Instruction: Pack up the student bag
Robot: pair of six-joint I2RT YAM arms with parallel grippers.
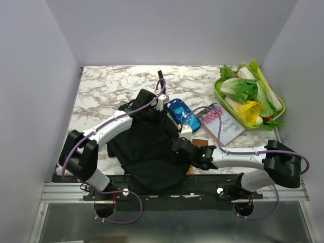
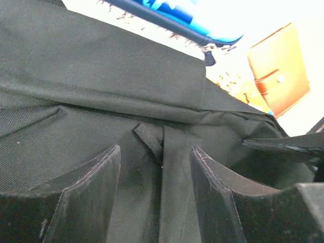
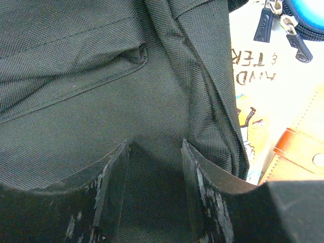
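Observation:
A black bag (image 1: 147,157) lies flat across the table's front left. Over its upper part, my left gripper stands open, and the bag's dark cloth (image 2: 101,126) shows beyond its fingers, with the blue pencil case and the brown notebook past it. My right gripper is part open above the bag's right side, near its hem, and nothing is clearly held between its fingertips. The blue pencil case (image 1: 183,114) rests behind the bag. To its right is a book (image 1: 220,123) with pink flowers. A brown notebook (image 3: 298,144) lies beside the bag, next to an orange-and-white printed item (image 3: 253,126).
A green basket (image 1: 281,112) of vegetables stands at the right back. A black strap (image 1: 161,81) extends from the bag toward the back. Bare marble table (image 1: 114,81) shows at the back left. The bag's front reaches the table edge.

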